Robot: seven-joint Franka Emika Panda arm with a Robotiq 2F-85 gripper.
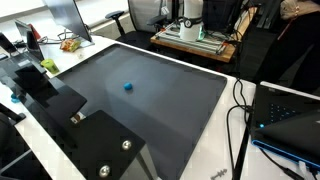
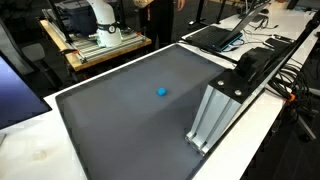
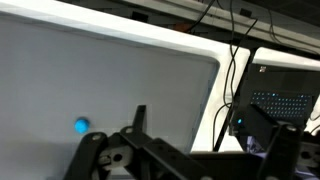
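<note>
A small round blue object (image 1: 128,86) lies alone on the grey board, a little beyond its middle in exterior view 2, where the blue object (image 2: 161,92) has clear surface all around it. My gripper appears only in the wrist view, along the lower edge, with its two dark fingers spread wide and nothing between them. Left of the fingers, and apart from them, the blue object (image 3: 81,125) shows on the board.
The grey board (image 2: 125,130) is otherwise bare. A black mount (image 1: 108,145) stands at its near left in exterior view 1. A laptop (image 3: 275,95) and loose cables (image 1: 240,100) lie beyond the board's right side. Farther back stands a wooden-edged table (image 1: 200,45).
</note>
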